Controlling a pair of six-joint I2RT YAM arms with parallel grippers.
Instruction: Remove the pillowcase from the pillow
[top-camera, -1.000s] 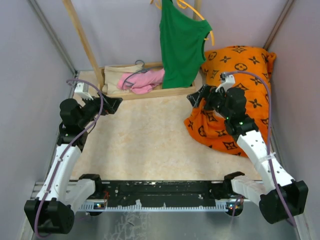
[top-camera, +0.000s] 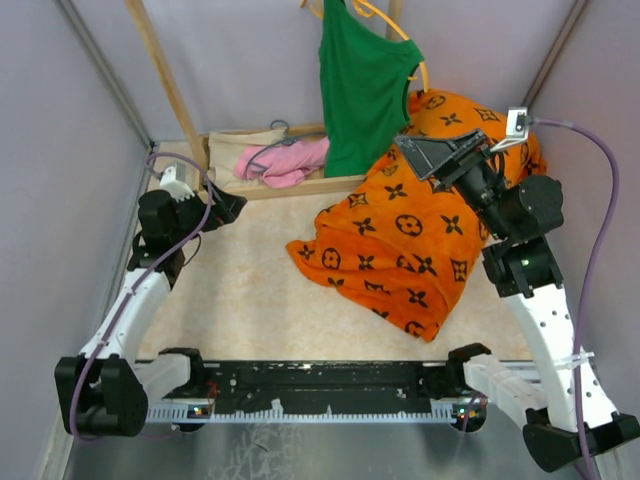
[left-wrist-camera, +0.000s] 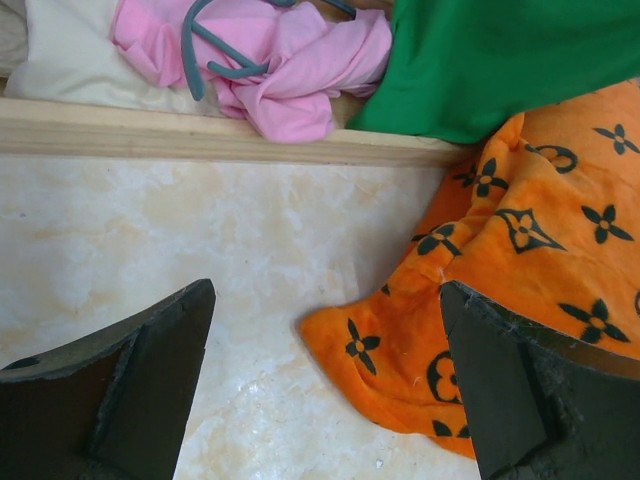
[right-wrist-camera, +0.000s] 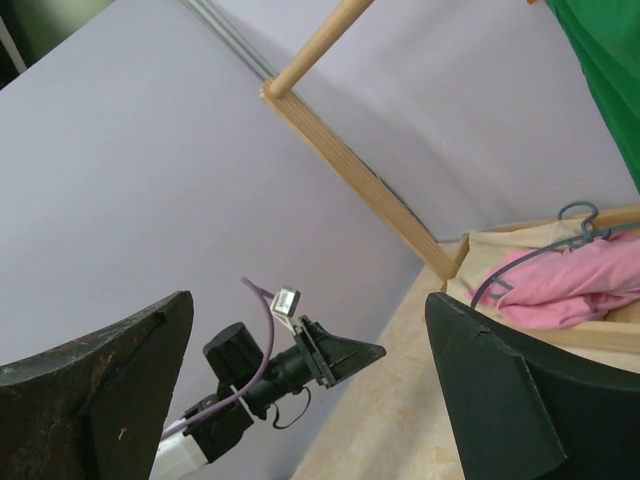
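Note:
An orange pillowcase with black monogram print (top-camera: 390, 260) spreads from the back right corner towards the table's front middle, its crumpled end flat on the surface; whether the pillow is inside is hidden. My right gripper (top-camera: 425, 155) is raised over the upper part of the cloth, open with nothing between its fingers. On the left, my left gripper (top-camera: 225, 203) stands open over bare table, facing the cloth, which shows at the right of the left wrist view (left-wrist-camera: 520, 250).
A wooden rack (top-camera: 320, 185) along the back holds pink clothing (top-camera: 285, 165), cream cloth and a grey hanger. A green top (top-camera: 360, 100) hangs on an orange hanger. The left middle of the table (top-camera: 250, 280) is clear.
My right gripper has risen and moved toward the back. The orange cloth has spread leftward and forward across the table. The left arm has shifted slightly.

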